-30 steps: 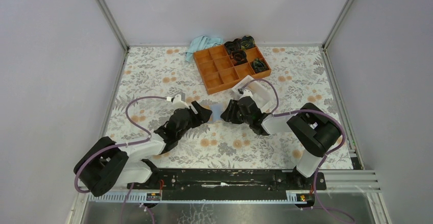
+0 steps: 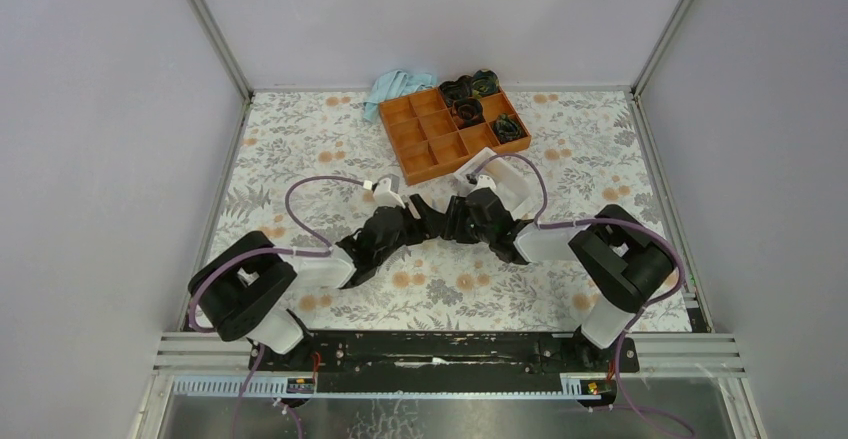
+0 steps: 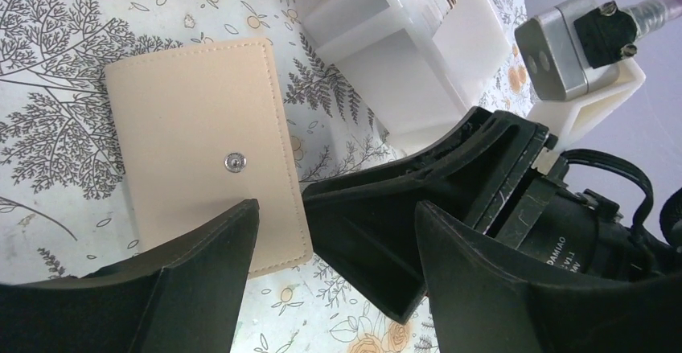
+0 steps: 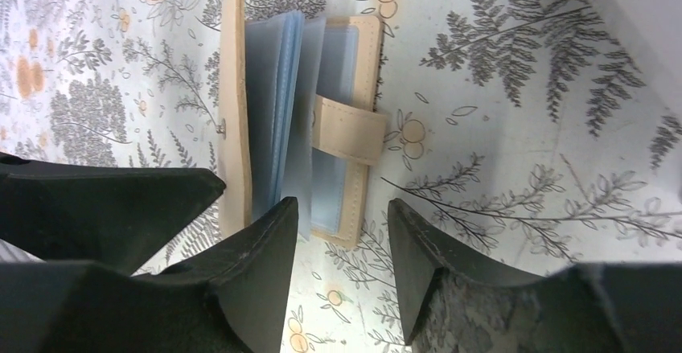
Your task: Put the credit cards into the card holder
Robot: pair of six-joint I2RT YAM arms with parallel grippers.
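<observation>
A beige card holder [image 4: 366, 55] stands partly open on the table. Its front cover is raised and clear bluish sleeves [image 4: 273, 104] fan out from it. In the left wrist view the cover [image 3: 193, 128] shows its outer face with a metal snap. My left gripper is part open by the cover's lower right edge, nothing seen gripped. Over the holder's lower end, my right gripper is open, its fingers apart near the sleeves and strap. From above, the two grippers nearly meet and hide the holder. A white box [image 3: 426, 63] holds thin upright edges, probably cards.
Behind the grippers sits a wooden compartment tray [image 2: 425, 171] with dark coiled items in some cells. A light blue cloth [image 2: 398, 85] lies at its left. The floral table is free to the left and far right.
My left gripper has moved right, up to the right gripper, covering the holder that showed between them. The right gripper has hardly moved.
</observation>
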